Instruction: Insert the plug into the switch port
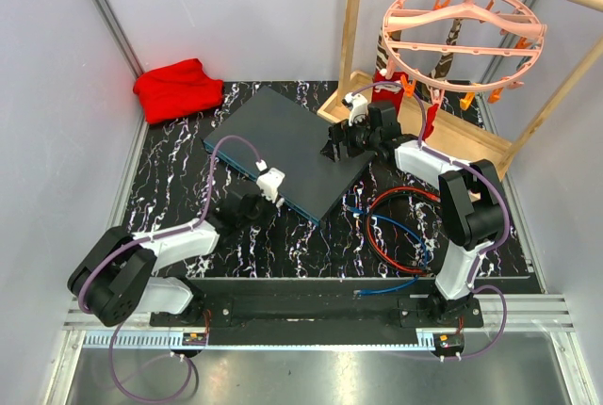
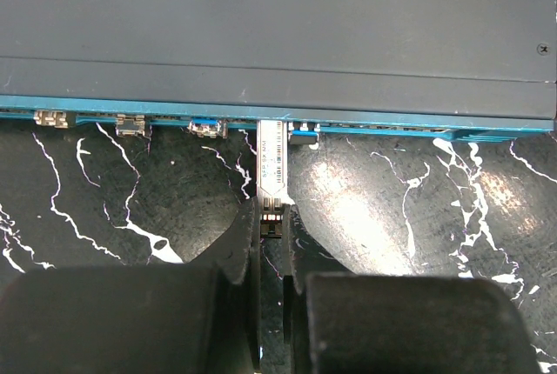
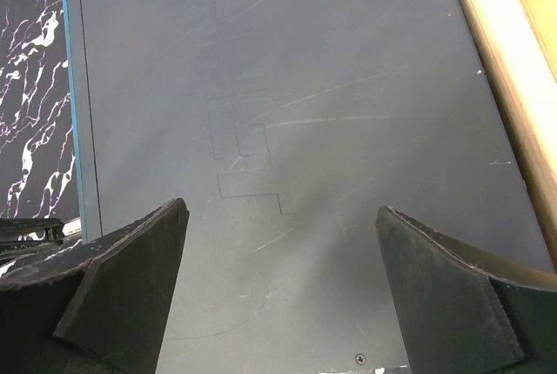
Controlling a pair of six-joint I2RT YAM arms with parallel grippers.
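Observation:
The silver plug [image 2: 272, 161], with a printed label, points straight at the port edge of the switch [image 2: 278, 26]; its far end meets that edge, though how deep it sits I cannot tell. My left gripper is shut on the plug's near end. The dark switch [image 1: 287, 146] lies diagonally on the marble surface. My right gripper [image 1: 341, 141] hangs over the switch's right part, open with nothing between its fingers.
A wooden tray and stand [image 1: 452, 132] with a pink hanger rack [image 1: 462, 19] are at the back right. Red and blue cables [image 1: 377, 235] lie front right. A red cloth [image 1: 177, 94] lies back left. The front left surface is fairly clear.

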